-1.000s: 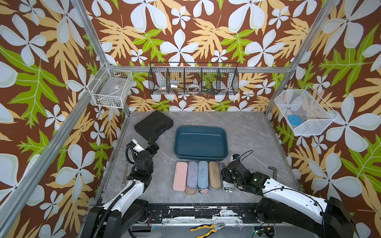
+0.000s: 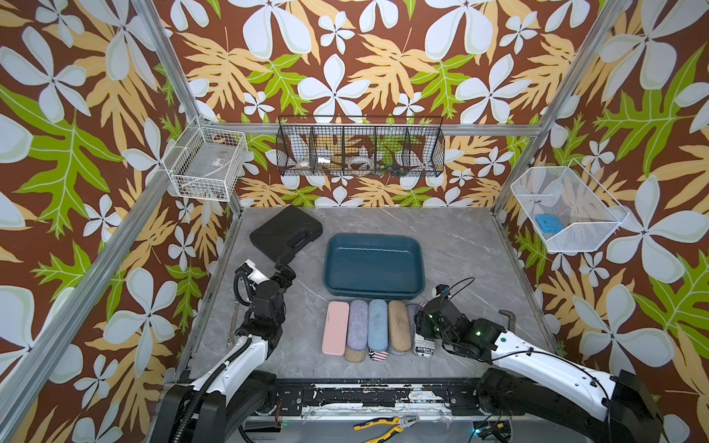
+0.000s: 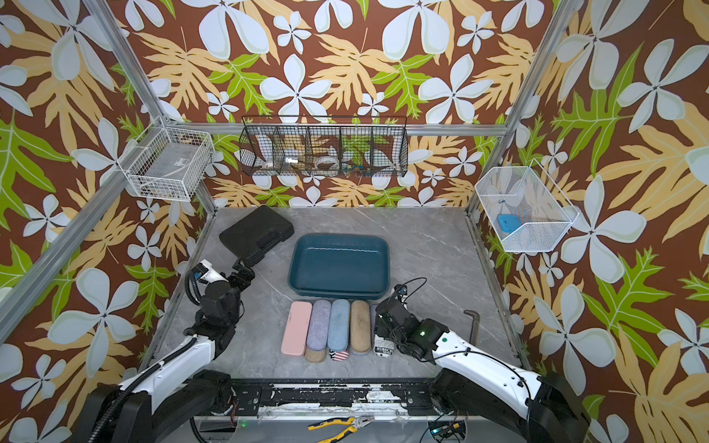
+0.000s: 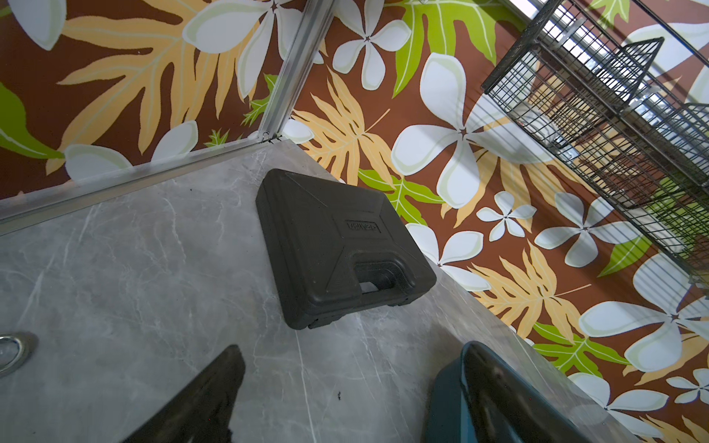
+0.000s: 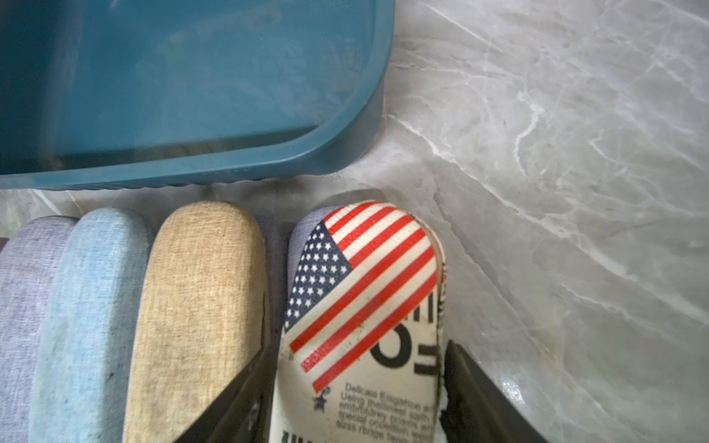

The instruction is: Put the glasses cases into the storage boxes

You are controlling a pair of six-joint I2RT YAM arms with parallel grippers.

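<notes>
A row of glasses cases lies at the table's front: pink (image 2: 335, 328), lilac (image 2: 357, 325), light blue (image 2: 377, 325), tan (image 5: 194, 310) and a flag-print case (image 5: 354, 295) at the right end. My right gripper is open around the flag-print case, a finger at either side. My left gripper stands open at the left, nothing between its fingers. The blue tray (image 2: 373, 263) sits behind the cases.
A black tool case (image 4: 339, 243) lies at the back left. Wire baskets hang at left (image 2: 206, 166), back (image 2: 359, 147) and right (image 2: 561, 206). The table's back right is clear.
My right gripper has shifted slightly over the flag-print case at the right end of the row. The left arm has not visibly moved.
</notes>
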